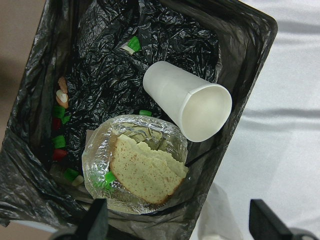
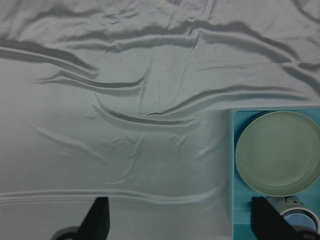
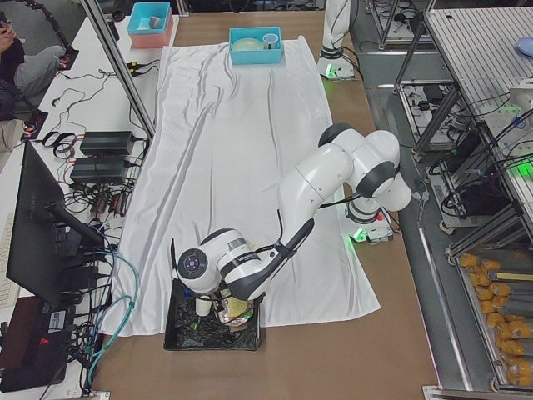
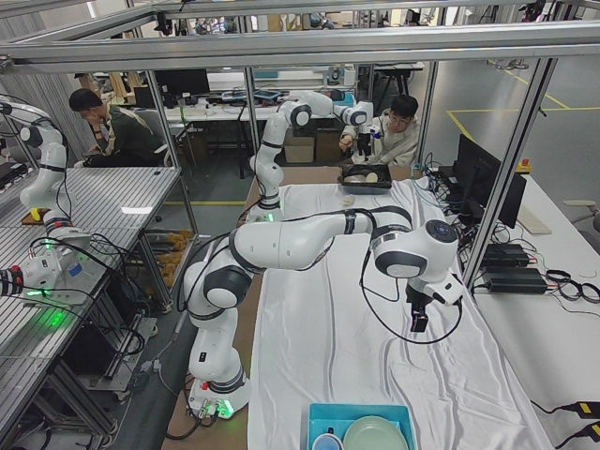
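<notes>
A black bag-lined bin (image 3: 183, 329) holds a white paper cup (image 1: 167, 90), a flatbread (image 1: 142, 170) in crinkled clear plastic and small green, red and brown scraps. My left gripper is over the bin, open, nothing visible between its fingers. My right gripper is open above the white cloth (image 2: 125, 155). At one end of the cloth, a blue tub (image 2: 232, 165) holds a green plate (image 2: 277, 152) and a mug (image 2: 292, 210).
The cloth's middle is clear. A monitor (image 3: 37, 233), cables and black boxes (image 3: 104, 142) line one side. Metal frame posts stand around the workspace; a person (image 4: 398, 131) sits behind the bin.
</notes>
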